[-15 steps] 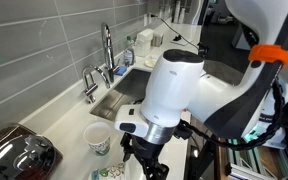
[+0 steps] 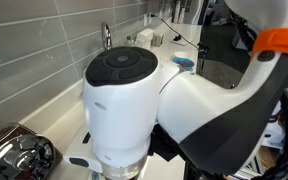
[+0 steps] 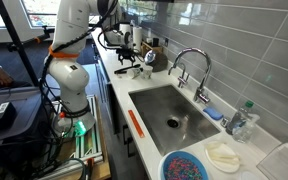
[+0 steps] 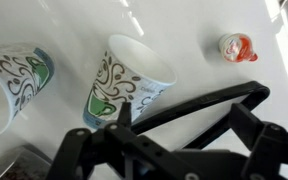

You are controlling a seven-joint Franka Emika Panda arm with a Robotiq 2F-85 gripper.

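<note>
In the wrist view my gripper is open, with nothing held between its fingers. Just ahead of the left finger lies a white paper cup (image 4: pixel 129 78) with a brown swirl and green print, seemingly tipped on its side. Another such cup (image 4: pixel 16 82) is at the left edge of that view. A black bar-like loop (image 4: pixel 169 115) crosses the gap between the fingers; what it belongs to is unclear. In exterior view 1 the white arm (image 2: pixel 124 110) hides the fingers and nearly all of the cups.
A small jar with an orange-red top (image 4: pixel 237 47) sits beyond the black loop. The dark shiny container (image 2: pixel 20 152) stands by the wall. In exterior view 2 the sink (image 3: pixel 174 118) lies nearer that camera, with a faucet (image 3: pixel 199 75) and a blue bowl (image 3: pixel 184 167).
In exterior view 1 the arm has come closer to the camera and grown larger. It now covers the cups, the sink and much of the counter that showed earlier.
</note>
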